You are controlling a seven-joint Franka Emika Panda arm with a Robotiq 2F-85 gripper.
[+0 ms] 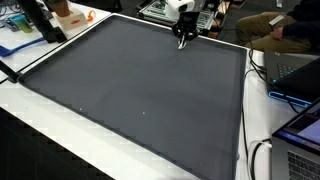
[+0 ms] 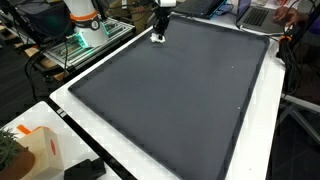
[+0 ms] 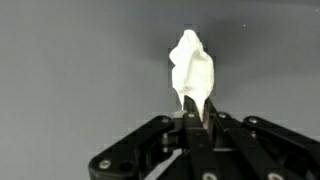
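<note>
A crumpled white piece, perhaps tissue or cloth (image 3: 193,70), sticks out from my gripper in the wrist view. The fingers are shut on its narrow end, and its wider end spreads beyond the tips. In exterior view 1 my gripper (image 1: 183,37) is low over the board's far edge, with the white piece (image 1: 182,44) below it. Exterior view 2 has the white piece (image 2: 157,38) near the board's far left corner. Whether it touches the board I cannot tell.
The dark grey board (image 1: 135,85) is otherwise bare, with a white border round it. Laptops (image 1: 295,80) stand along the right side in exterior view 1. An orange and white robot part (image 2: 86,22) is at the left in exterior view 2, and a potted plant and a box (image 2: 40,145) at the lower left.
</note>
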